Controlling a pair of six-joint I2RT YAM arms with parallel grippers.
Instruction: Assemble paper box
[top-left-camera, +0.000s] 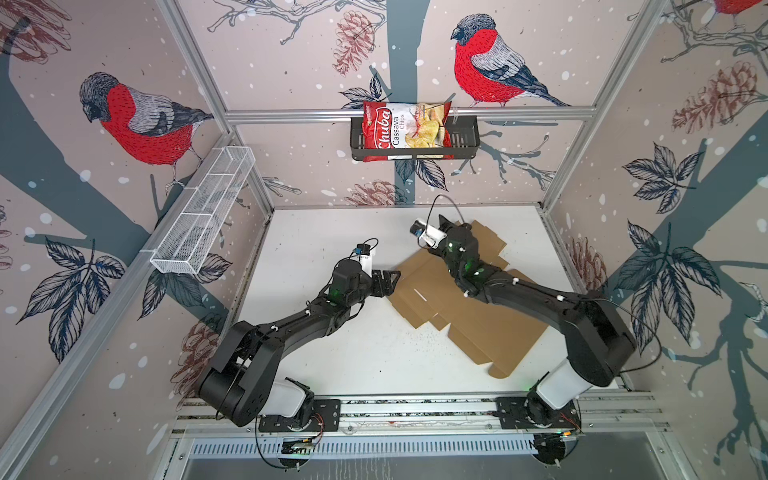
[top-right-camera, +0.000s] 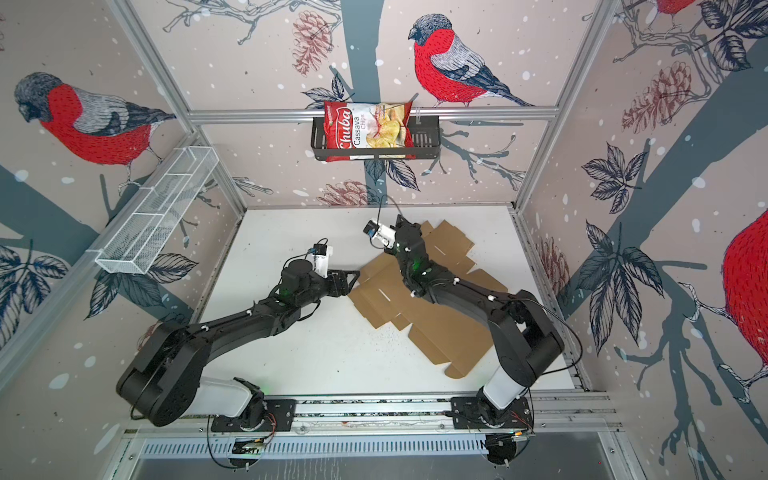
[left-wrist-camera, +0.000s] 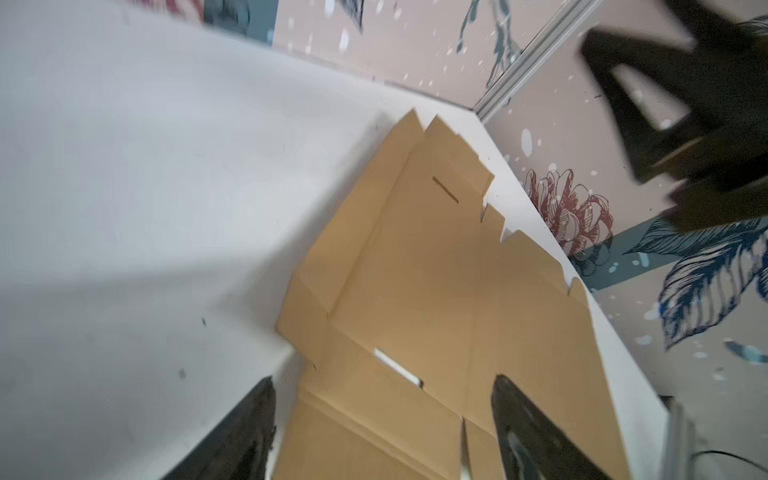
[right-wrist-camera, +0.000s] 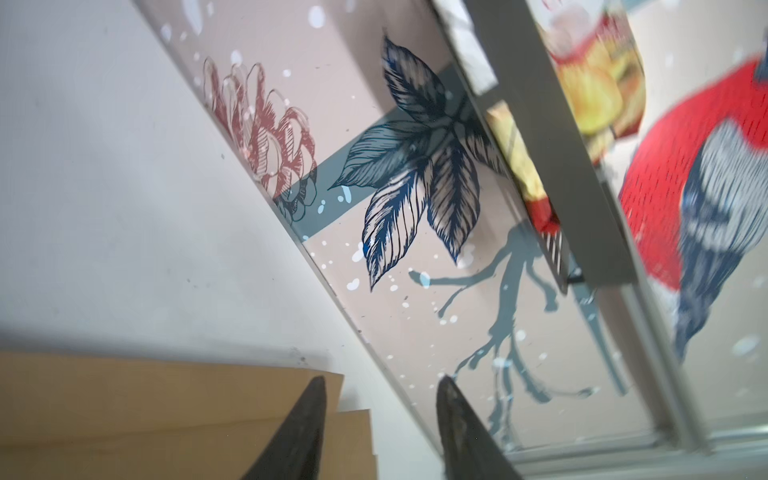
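A flat, unfolded brown cardboard box blank (top-left-camera: 501, 317) lies on the right half of the white table, with some flaps raised along its creases. In the left wrist view, the left part of the cardboard (left-wrist-camera: 412, 264) shows a slot and side flaps standing slightly up. Next to the blank's left corner, my left gripper (top-left-camera: 393, 283) is open with nothing between its fingers. My right gripper hangs over the far part of the blank, its fingers parted and empty. In the top views, the right arm hides some of the cardboard and its own fingertips.
A dark shelf basket (top-left-camera: 414, 154) with a red chips bag (top-left-camera: 408, 126) is fixed to the back wall. A white wire basket (top-left-camera: 204, 209) hangs at left. The table's left side (top-left-camera: 296, 248) is clear.
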